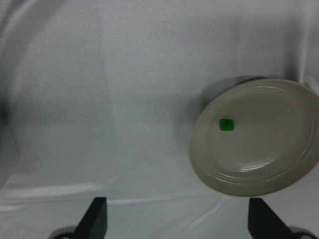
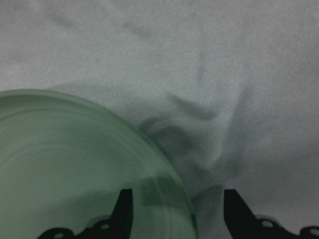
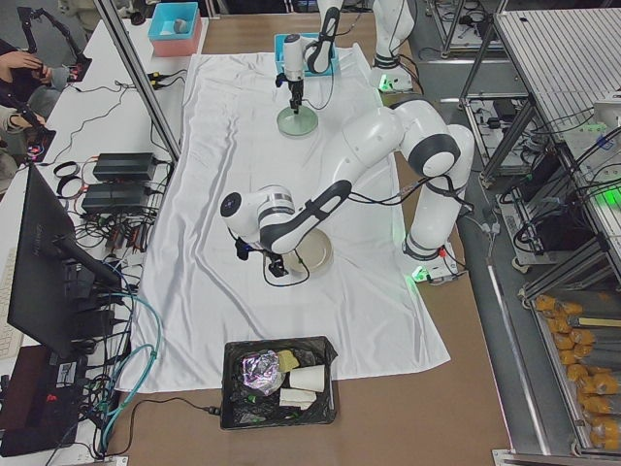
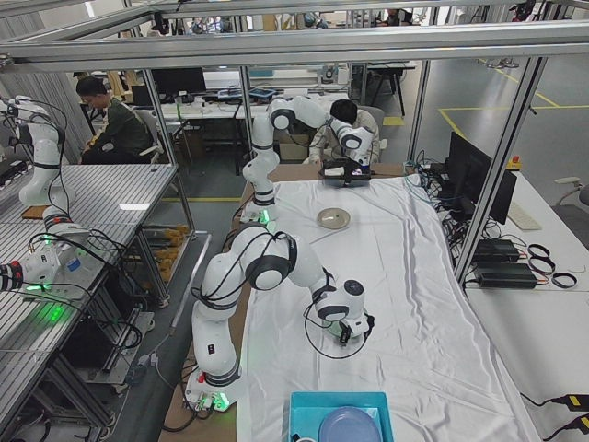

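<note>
A beige plate (image 1: 269,144) lies on the white cloth (image 3: 223,320), a small green block (image 1: 227,124) inside it. My left gripper is open and empty, high over the cloth at the plate's near side, partly covering it in the camera left view. My right gripper is open and empty over the rim of a green plate (image 2: 79,159), which lies at the far end of the cloth in the camera left view (image 3: 298,126).
A black crate (image 3: 233,383) with wrapped items and white blocks sits at the cloth's near end. A blue tray (image 4: 299,405) with a blue plate stands at the other end. The middle cloth is clear.
</note>
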